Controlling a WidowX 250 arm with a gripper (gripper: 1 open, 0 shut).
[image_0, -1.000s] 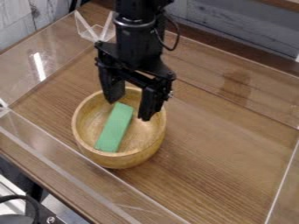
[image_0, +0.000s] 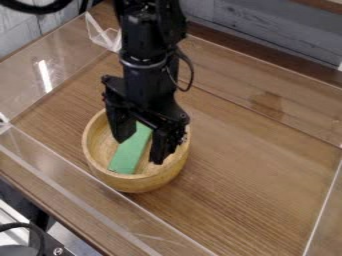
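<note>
A round wooden bowl (image_0: 158, 177) sits on the wooden table. Inside it lies a flat green block (image_0: 128, 154). My black gripper (image_0: 140, 140) hangs low over the bowl, its open fingers reaching down at either side of the block's upper part; whether they touch it I cannot tell. The gripper hides the far part of the bowl and part of the block.
The table's right half (image_0: 261, 170) is bare. Clear plastic edging runs along the left side, with a cable at the lower left corner. A grey wooden wall stands behind the table.
The gripper has moved down and a little left into the bowl, over the green block. The bowl and block look unmoved.
</note>
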